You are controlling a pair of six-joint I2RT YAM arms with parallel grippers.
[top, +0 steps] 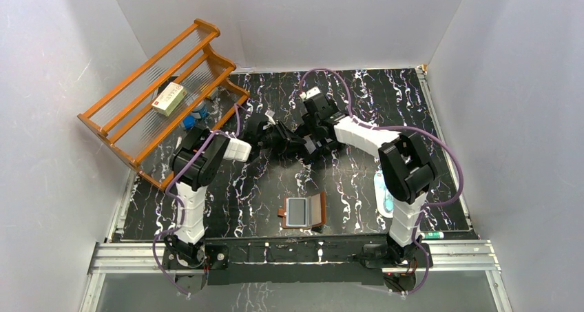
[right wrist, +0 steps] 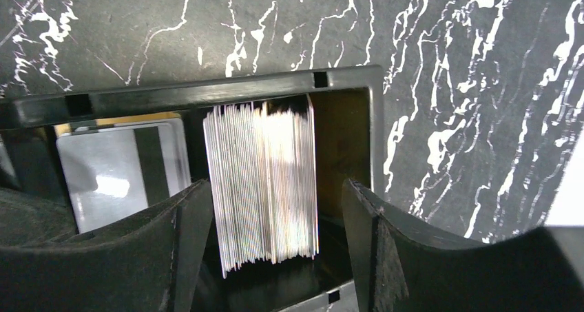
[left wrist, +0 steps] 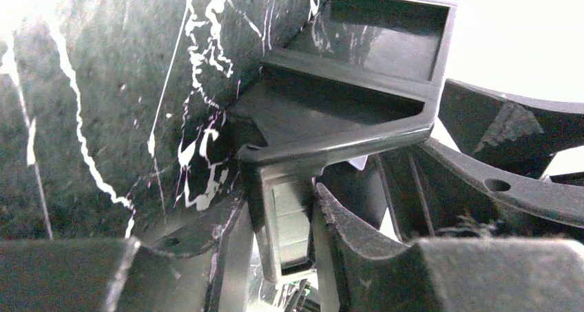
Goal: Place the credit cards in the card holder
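Note:
In the right wrist view, a black box (right wrist: 234, 91) with compartments holds a row of thin white-edged cards (right wrist: 262, 181), standing on edge. A grey card (right wrist: 117, 178) with a dark stripe lies flat in the compartment beside them. My right gripper is part open, its fingers on either side of the row and touching none of it that I can see. In the left wrist view, my left gripper is shut on the box's end wall. The brown card holder (top: 317, 209) lies open near the front, with a silvery case (top: 297, 212) in it.
A wooden rack (top: 160, 102) with a pale yellow box (top: 169, 99) stands at the left. On the right lies a light blue-and-white object (top: 383, 195). Marble tabletop between box and card holder is clear.

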